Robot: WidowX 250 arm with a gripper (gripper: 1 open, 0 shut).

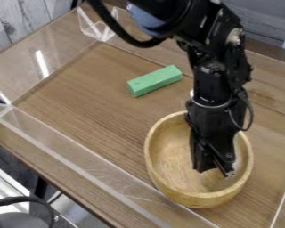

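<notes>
The black arm reaches down from the top to a round tan wooden bowl (175, 174) at the lower right. My gripper (210, 162) is low inside the bowl, over its middle and right part, and looks shut. I see nothing clearly held between its dark fingers, though the tips are hard to make out. A green block (155, 80) lies on the wooden table left of the arm, behind the bowl.
The table's left half (92, 98) is mostly clear. Clear strips run along its left and front edges. A small white item behind the arm is largely hidden. Cables and dark gear lie off the lower left edge.
</notes>
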